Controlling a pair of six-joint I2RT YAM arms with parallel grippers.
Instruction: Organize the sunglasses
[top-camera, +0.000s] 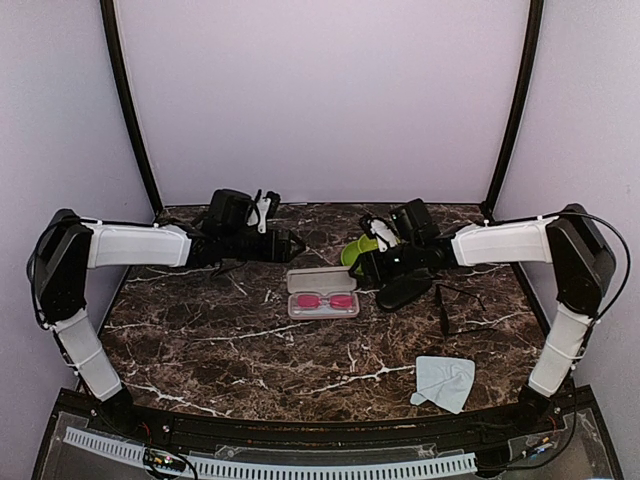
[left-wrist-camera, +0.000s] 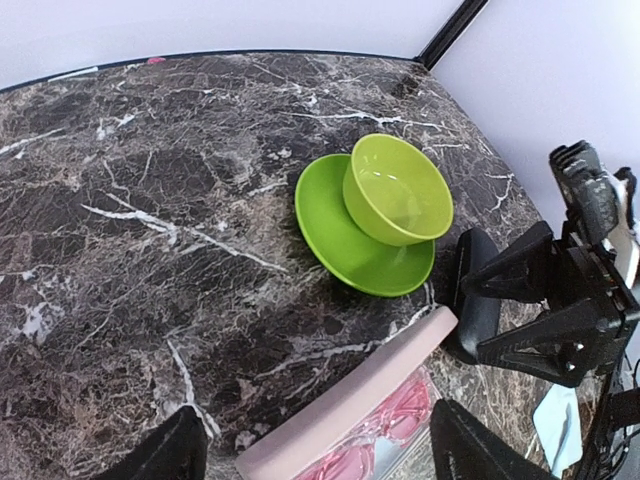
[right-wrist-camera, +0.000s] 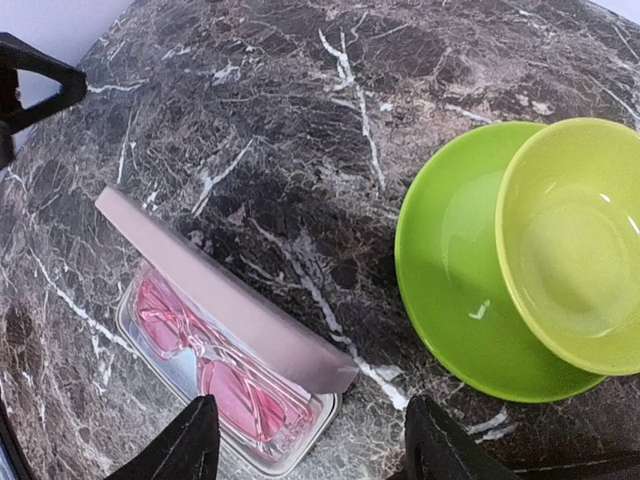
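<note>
The pale pink case (top-camera: 322, 313) lies in the middle of the table, its lid (right-wrist-camera: 230, 300) raised and leaning. Pink sunglasses (top-camera: 326, 300) rest inside the case; in the left wrist view the lid hides part of them. Behind and left of the case, my left gripper (top-camera: 289, 245) has its fingers (left-wrist-camera: 165, 450) apart, nothing between them. By the lid's right end in the top view hangs my right gripper (top-camera: 364, 268), open and empty, with its fingers (right-wrist-camera: 190, 440) widely spaced. Dark sunglasses (top-camera: 444, 312) with spread temples lie on the right.
A green plate (left-wrist-camera: 325, 225) with a lighter green bowl (left-wrist-camera: 400, 190) sits behind the case. A black case (top-camera: 405, 292) lies beneath the right arm, and a pale cloth (top-camera: 443, 383) lies at front right. The table's front left is clear.
</note>
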